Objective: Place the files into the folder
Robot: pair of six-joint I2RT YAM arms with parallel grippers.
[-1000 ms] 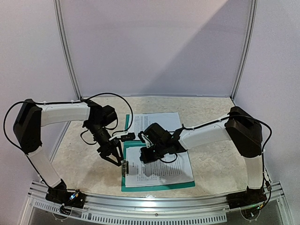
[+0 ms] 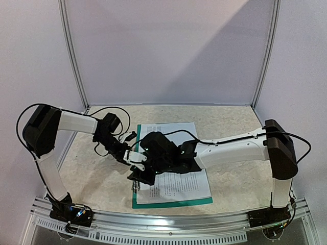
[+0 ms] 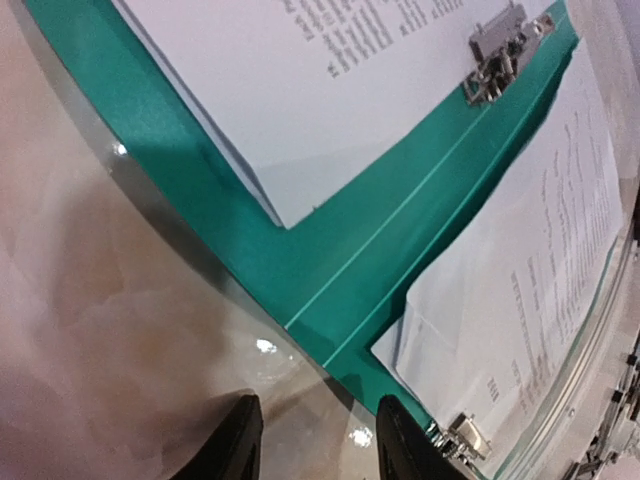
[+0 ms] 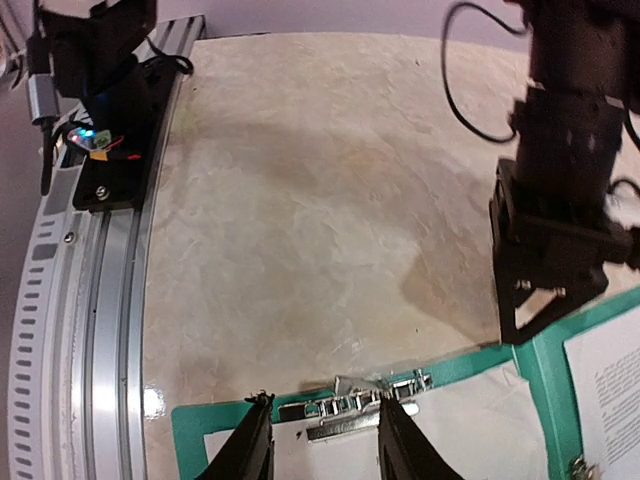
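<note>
The green folder (image 2: 172, 204) lies open on the table, its two halves one behind the other. On its near half rest printed sheets (image 2: 189, 188), with a metal clip (image 4: 350, 405) along their left edge. More sheets (image 2: 173, 127) lie on the far half, beside another clip (image 3: 500, 50). My left gripper is open near the folder's left edge at the spine, nothing between its fingers. Open and empty, my right gripper hovers over the near half's left side by the clip. The right arm hides part of the sheets from above.
Bare table (image 2: 235, 178) shows right of the folder and also to its left. A metal rail (image 2: 168, 219) runs along the front edge. Both grippers stand close together at the folder's left edge.
The left gripper drew back up and left. My right gripper shifted left and lately toward the front. Folder and sheets look unmoved.
</note>
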